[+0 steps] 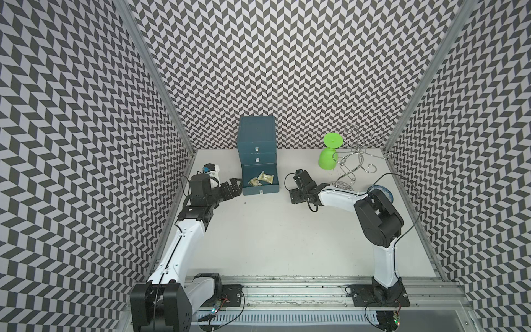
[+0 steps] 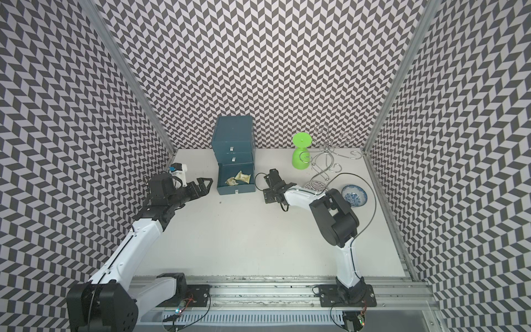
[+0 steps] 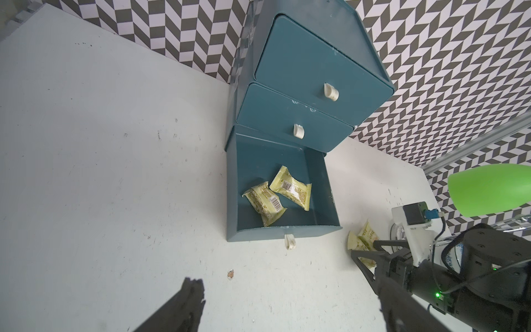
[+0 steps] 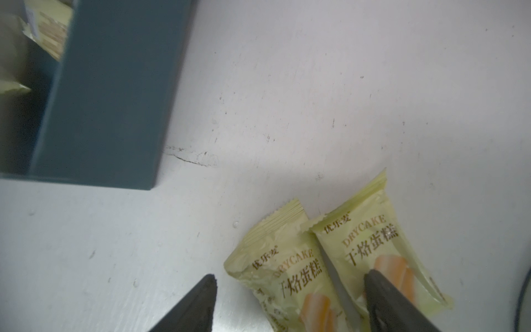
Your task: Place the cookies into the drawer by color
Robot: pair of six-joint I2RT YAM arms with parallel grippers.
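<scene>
The teal drawer unit (image 1: 256, 130) has its bottom drawer (image 3: 282, 232) pulled out, holding two yellow wrapped cookies (image 3: 290, 187) (image 3: 264, 203). Right of it, two more yellow packets (image 4: 293, 282) (image 4: 376, 238), marked DRYCAKE, lie side by side on the table. My right gripper is low over these packets, open, one fingertip at the right packet; whether it touches cannot be told. My left gripper stands open just left of the drawer, nothing between its fingers.
A green hourglass-shaped stand (image 1: 327, 157), metal wire racks (image 1: 359, 165) and a blue-patterned bowl (image 2: 354, 194) occupy the right side of the table. The front middle is clear.
</scene>
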